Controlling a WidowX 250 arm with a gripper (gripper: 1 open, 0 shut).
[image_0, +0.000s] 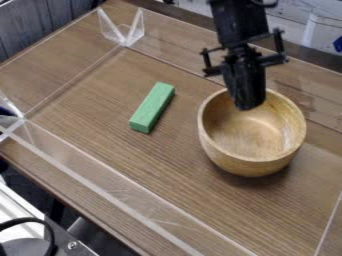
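Observation:
The black gripper (246, 90) hangs over the back part of a round wooden bowl (251, 150), its tip pointing down at the rim and partly covering it. The fingers look closed, with nothing visible between them. A green block (152, 108) lies on the wooden table (107, 170) to the left of the bowl.
A clear plastic piece (120, 30) stands at the back left. A pale surface with dark cables (40, 235) is at the lower left, beyond the table edge. The front and left of the table are mostly clear.

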